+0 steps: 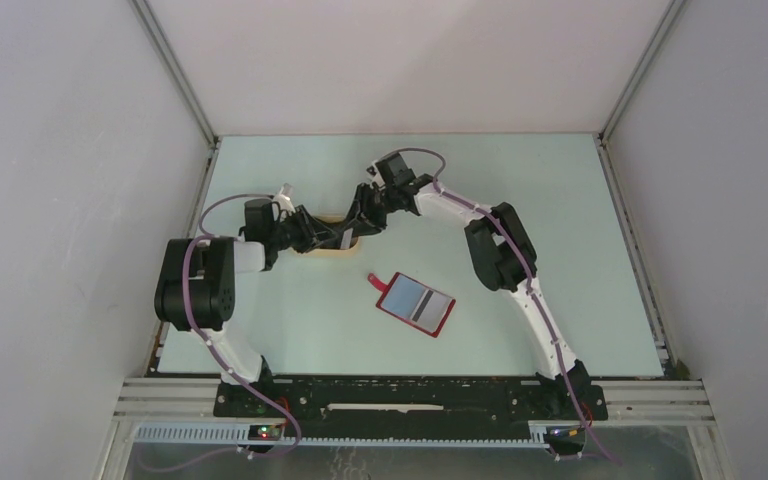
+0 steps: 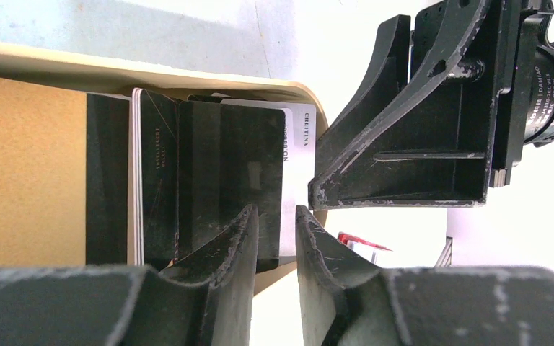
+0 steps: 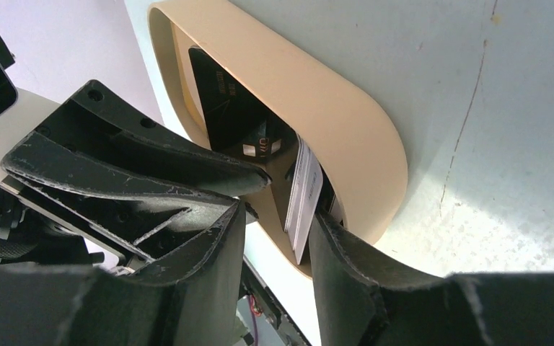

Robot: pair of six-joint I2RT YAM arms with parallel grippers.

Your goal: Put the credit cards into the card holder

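Observation:
Black and white credit cards [image 2: 227, 166] are inside a tan open box [image 3: 353, 144] at centre-left in the top view. My left gripper [image 1: 310, 230] reaches in from the left; in its wrist view its fingers are closed in on the edge of the cards, with a narrow gap between the tips. My right gripper [image 1: 365, 210] comes from the upper right, beside the left one; in its wrist view its slightly parted fingers [image 3: 278, 223] are at a stack of white card edges [image 3: 301, 198]. The grippers partly hide the box in the top view.
A red-bordered card holder [image 1: 415, 303] with a tab lies flat below centre on the table. The table's right half is largely clear, apart from my right arm. Walls border both sides.

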